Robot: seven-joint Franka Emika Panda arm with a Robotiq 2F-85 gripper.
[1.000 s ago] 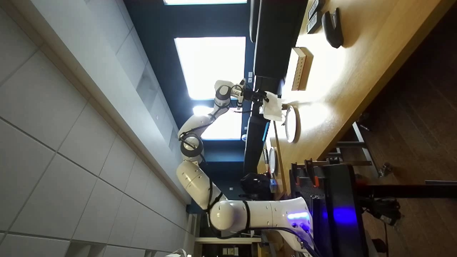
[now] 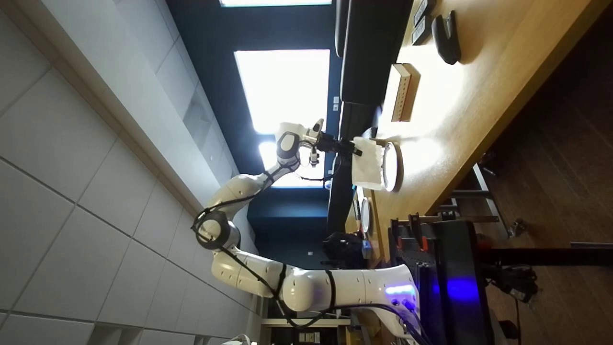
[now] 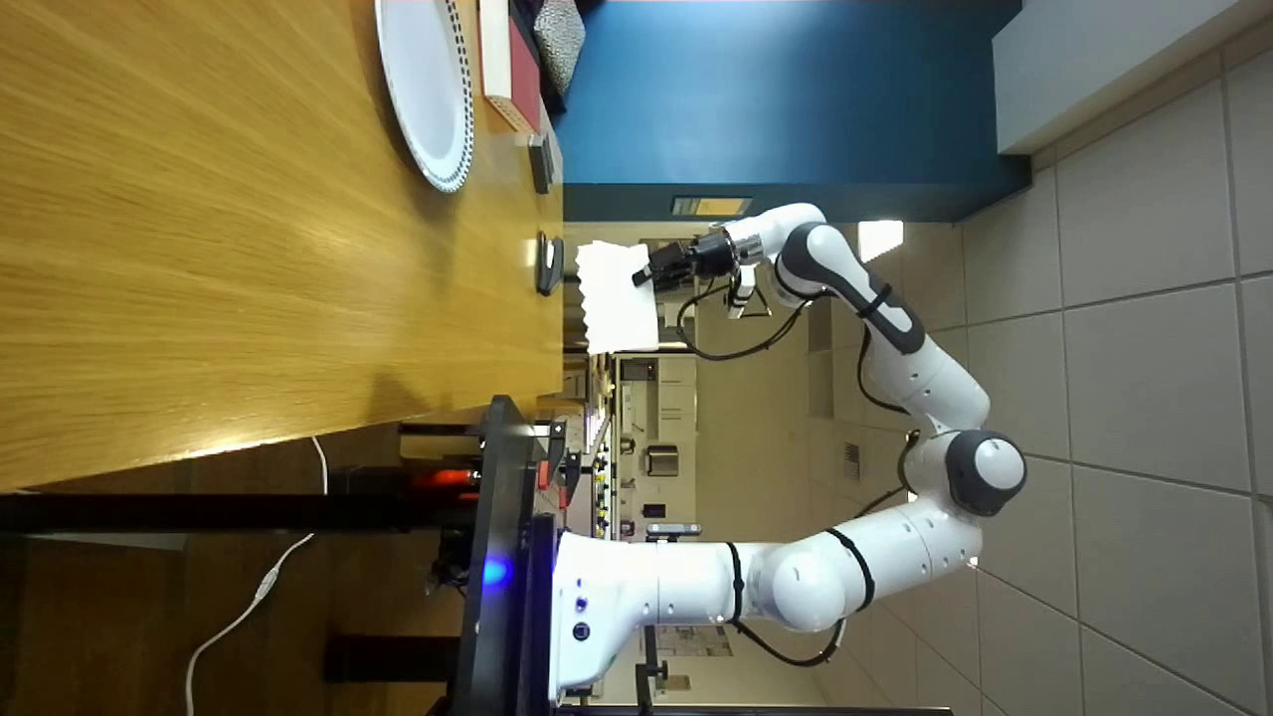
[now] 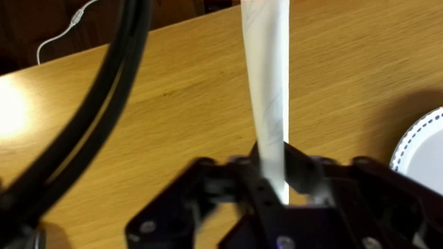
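Observation:
A white cloth or paper sheet with a scalloped edge (image 3: 618,298) hangs from my gripper (image 3: 645,273), which is shut on it. In the wrist view the sheet (image 4: 268,83) appears nearly edge-on as a narrow strip, pinched between the blurred dark fingers. Exterior view 1 shows the sheet (image 2: 366,166) above the table, in front of part of the white plate (image 2: 391,166). The plate's dotted rim (image 4: 398,155) lies at the right of the wrist view, apart from the sheet.
Along the table (image 3: 239,286) are a book (image 2: 401,92), a black stapler (image 2: 446,38) and small dark boxes (image 2: 422,29). A second white plate (image 2: 366,214) sits farther back. Bare wood lies beneath the gripper, with the table edge at the wrist view's upper left.
The arm has swung and turned with the sheet still held. In exterior view 1, the gripper is lower in the picture and the sheet shows broader, covering more of the area beside the plate.

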